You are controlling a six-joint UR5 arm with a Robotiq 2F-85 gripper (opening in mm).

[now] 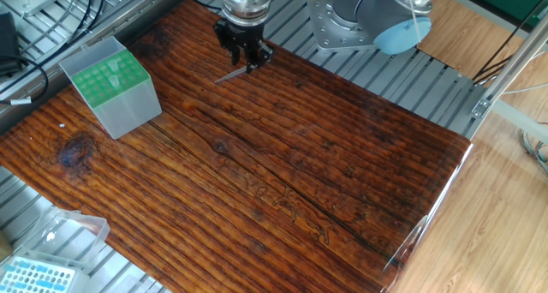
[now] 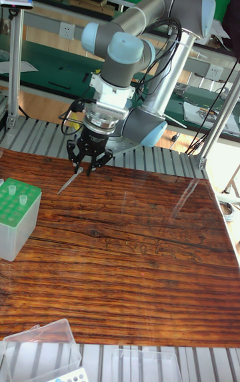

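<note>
A thin, pale pipette tip [image 1: 229, 75] lies slantwise on the brown wooden board, near its back edge. My black gripper [image 1: 242, 63] is pointed down low over the tip's wider end, which its fingers partly hide. In exterior view 3 the gripper [image 2: 83, 170] shows a gap between its fingertips, so it stands open. The same tip [image 2: 69, 182] reaches from there toward the front left; whether the fingers touch it cannot be told. Left of it stands a translucent box with a green rack top [image 1: 94, 86], where two pale tips stand upright in the holes.
The wooden board [image 1: 325, 156] is bare across its middle and right. Beyond its front left edge sit a clear lid [image 1: 73, 233] and a white tray with blue spots [image 1: 38, 276]. The robot's base [image 1: 338, 23] stands behind the board.
</note>
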